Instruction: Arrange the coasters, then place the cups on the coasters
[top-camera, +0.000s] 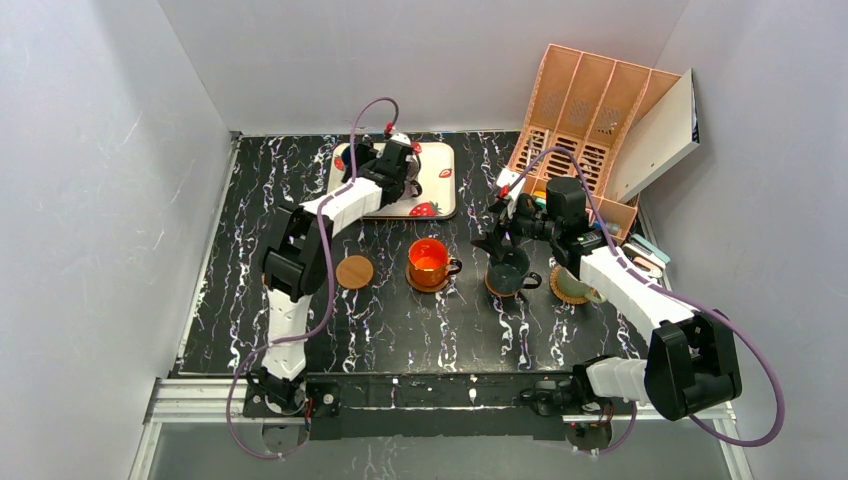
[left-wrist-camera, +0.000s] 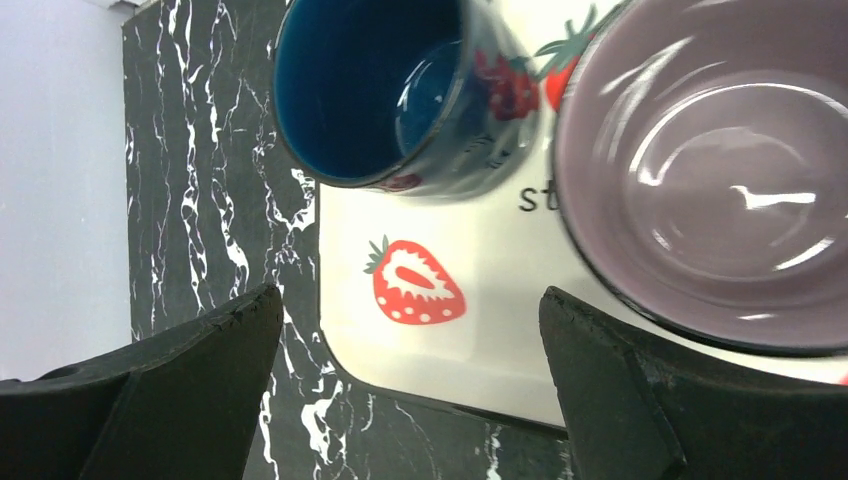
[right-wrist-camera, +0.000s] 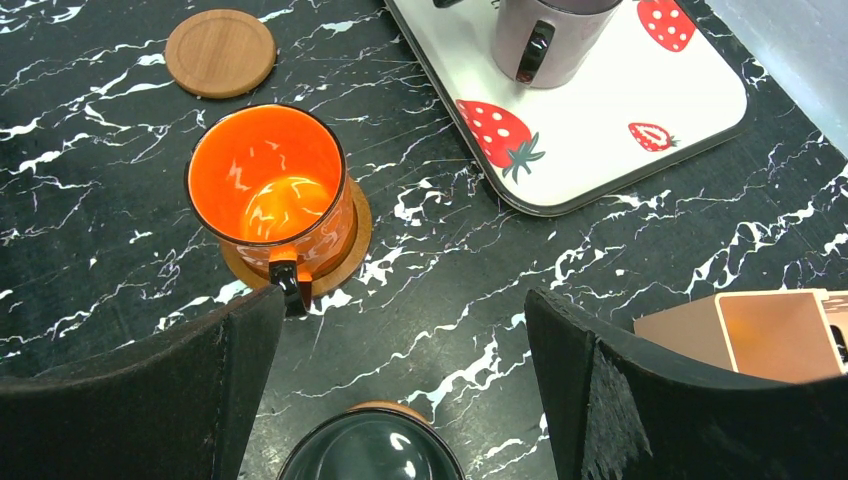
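A dark blue cup and a mauve cup stand on the strawberry-patterned tray in the left wrist view. My left gripper is open over the tray's corner, nothing between its fingers; both cups lie beyond its tips, the mauve one to the right. From above, the left arm covers much of both cups. A bare wooden coaster lies on the table, in front of the tray. My right gripper is open and empty, above and behind the dark green cup.
An orange cup sits on a coaster at centre, its handle to the right. On another coaster at right is a pale green cup. The peach rack fills the back right corner. Table left of the bare coaster is clear.
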